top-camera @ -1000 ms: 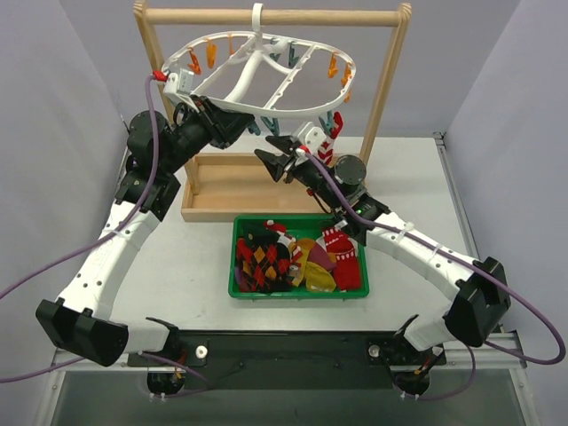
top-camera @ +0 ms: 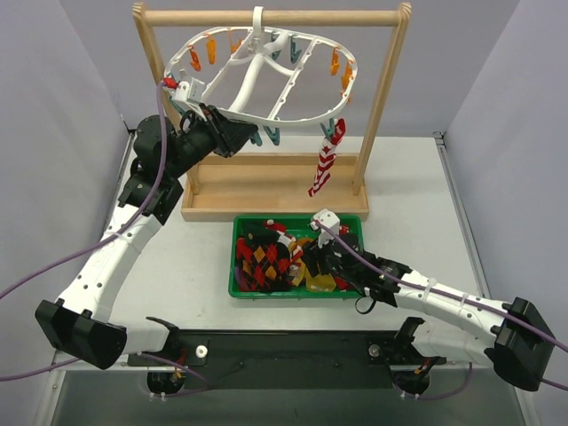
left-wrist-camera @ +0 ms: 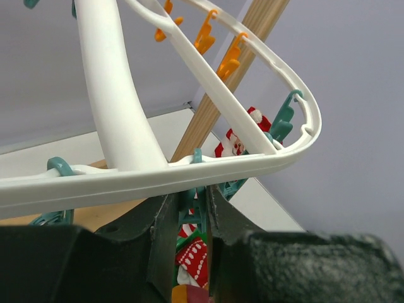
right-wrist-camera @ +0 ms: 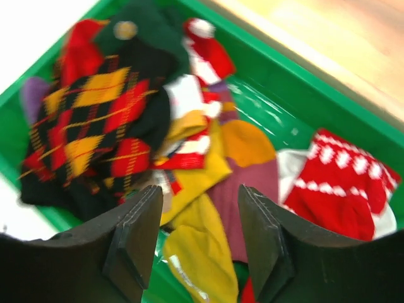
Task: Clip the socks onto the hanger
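Note:
A white hanger (top-camera: 302, 118) with teal and orange clips hangs from a wooden frame. A red-and-white striped sock (top-camera: 321, 170) hangs from a teal clip at its right. My left gripper is shut on a teal clip (left-wrist-camera: 197, 202) at the hanger's rim. My right gripper hangs part open over the socks in the green bin (top-camera: 235, 284), fingers empty. Below it lie yellow socks (right-wrist-camera: 196, 252), a purple-and-orange sock, a red snowy sock (right-wrist-camera: 334, 189) and argyle socks (right-wrist-camera: 95, 126).
The wooden base (top-camera: 204, 213) of the frame stands behind the bin. The white table (top-camera: 417, 213) is clear to either side. Grey walls flank the work area.
My right gripper has moved down from beside the hanging striped sock to above the bin. My left arm is nearly still at the hanger.

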